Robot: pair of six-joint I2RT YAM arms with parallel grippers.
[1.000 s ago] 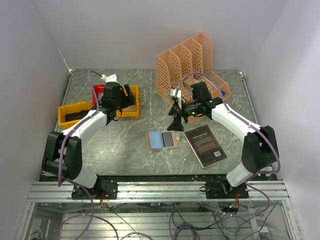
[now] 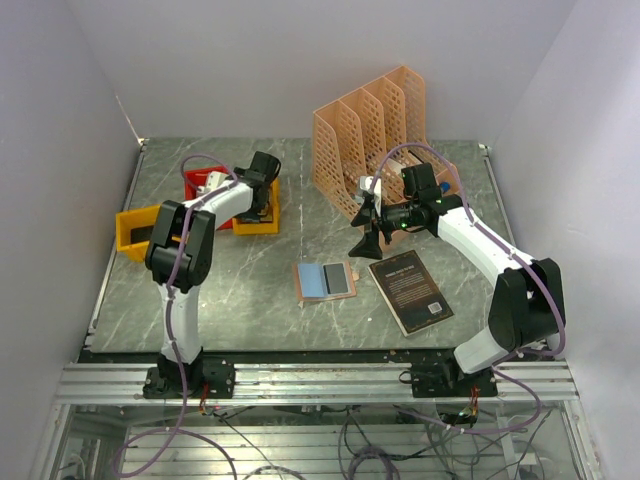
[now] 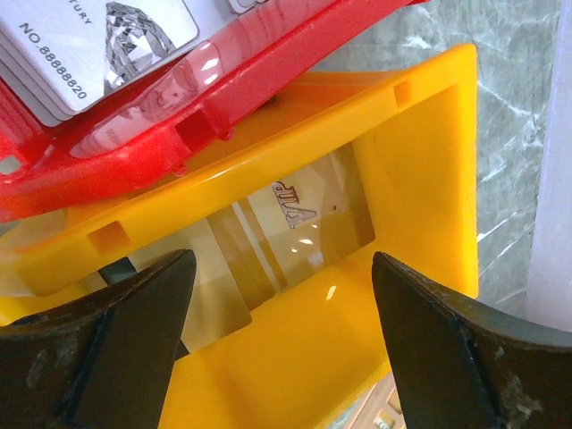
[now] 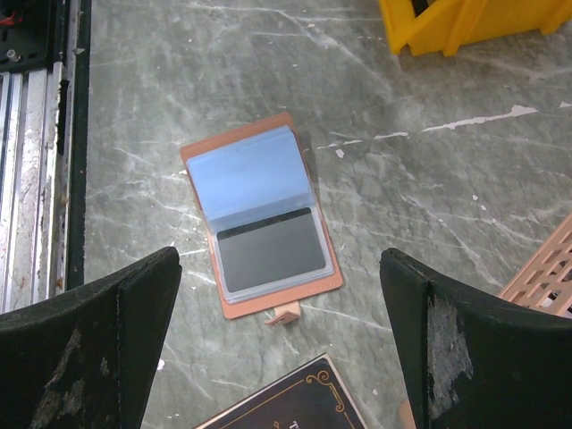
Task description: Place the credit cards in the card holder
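Observation:
The card holder (image 2: 312,281) lies spread open on the table, brown-edged, with a pale blue side and a dark grey side. Gold cards, one a VIP card (image 3: 308,210), lie on the floor of a yellow bin (image 3: 429,170). Above that bin, my left gripper is open, its fingers spread over the near side and nothing between them. Silver-white cards (image 3: 67,49) sit in the red bin (image 3: 241,76) alongside. My right gripper stands open and empty above the table, near the card holder (image 4: 268,214).
Another yellow bin (image 2: 125,228) stands at the far left. A tan lattice file rack (image 2: 335,150) takes up the back right, and a dark book (image 2: 410,290) lies at the front right. Bare table surrounds the card holder.
My left arm has swung inward and reached farther over the yellow bin, its gripper turning on the way. The right arm shifted slightly to the right. The card holder has not moved.

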